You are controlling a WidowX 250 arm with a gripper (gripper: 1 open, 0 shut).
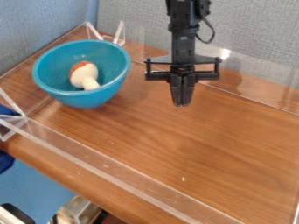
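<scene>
A teal bowl [82, 96] sits at the left of the wooden table, holding a white toy [86, 79] with an orange-red top. My gripper [183, 94] hangs from a black arm to the right of the bowl, apart from it and above the table. It is shut, with nothing visible between its fingers.
Clear plastic walls edge the wooden table [198, 166]. A blue item [6, 114] shows at the left edge. The middle and right of the table are clear.
</scene>
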